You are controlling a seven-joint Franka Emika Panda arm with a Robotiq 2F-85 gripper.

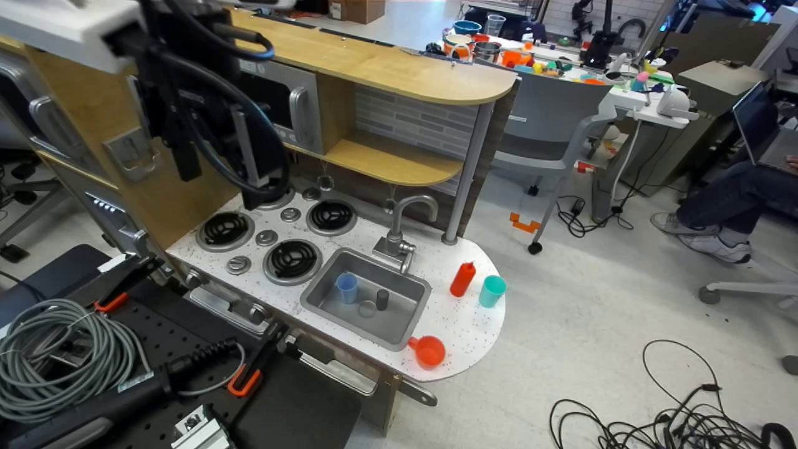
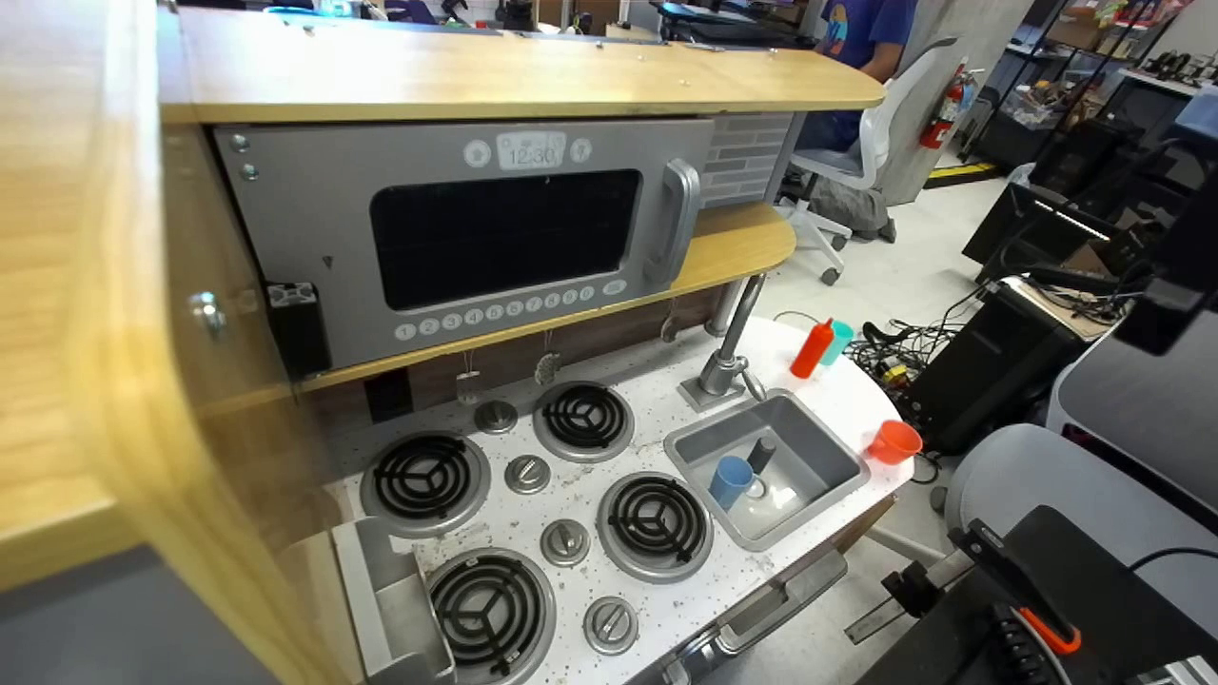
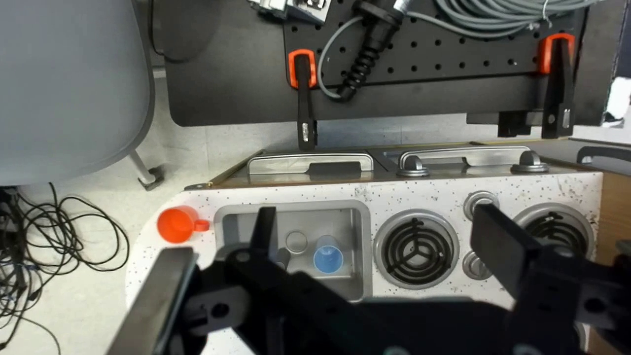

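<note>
My gripper is open, its two fingers wide apart with nothing between them. It hangs above the toy kitchen, well clear of the counter, and in exterior view 1 the gripper (image 1: 222, 179) covers part of the microwave. The grey sink (image 3: 362, 236) holds a blue cup (image 3: 328, 258) and a small dark cylinder (image 1: 382, 299). By the sink's front corner sits an orange-red cup (image 1: 429, 352). A red bottle (image 1: 463, 279) and a teal cup (image 1: 492, 292) stand upright at the counter's rounded end; my gripper hides both in the wrist view.
Several black burners (image 2: 584, 416) and grey knobs fill the counter left of the sink. The faucet (image 1: 401, 224) rises behind the basin. Above hang the wooden shelf (image 1: 408, 164) and microwave (image 2: 308, 205). A black cart (image 1: 292, 404) with coiled cable (image 1: 67, 359) flanks the front.
</note>
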